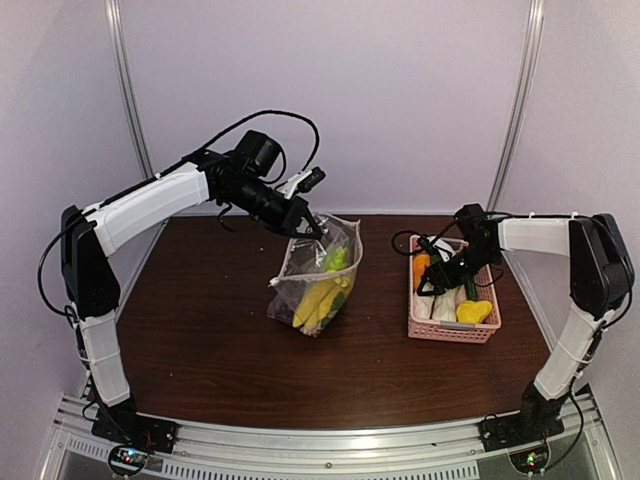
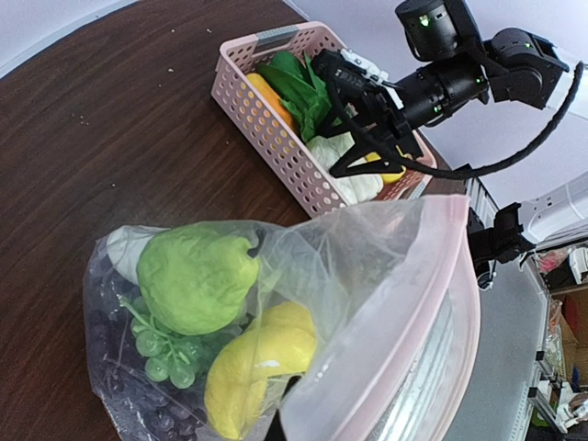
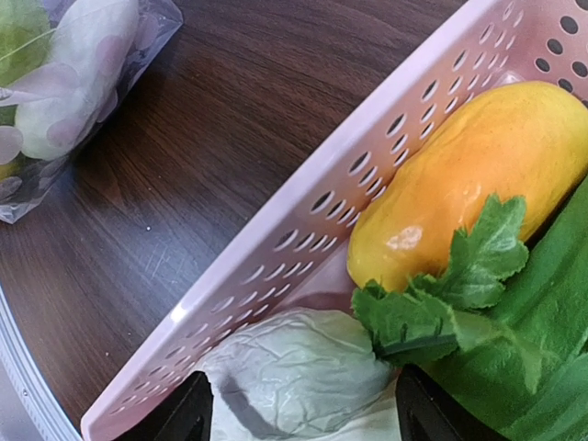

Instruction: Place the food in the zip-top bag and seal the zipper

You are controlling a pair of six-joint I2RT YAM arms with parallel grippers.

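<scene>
The clear zip bag [image 1: 310, 290] stands open mid-table, holding a pear [image 2: 193, 276], bananas [image 2: 257, 358], grapes and a white item. My left gripper [image 1: 312, 228] is shut at the bag's top edge; its fingertips are mostly hidden by the bag in the left wrist view. My right gripper is inside the pink basket [image 1: 450, 330], fingers apart on either side of a pale, wrinkled wrapped item [image 3: 285, 367]. Beside that lie an orange mango-like fruit [image 3: 459, 184] and green leaves [image 3: 514, 377]. A yellow item [image 1: 474, 312] is at the basket's front.
Bare dark table [image 1: 210, 330] surrounds the bag, with a gap between bag and basket. Walls enclose the back and sides; a metal rail [image 1: 330, 436] runs along the front edge.
</scene>
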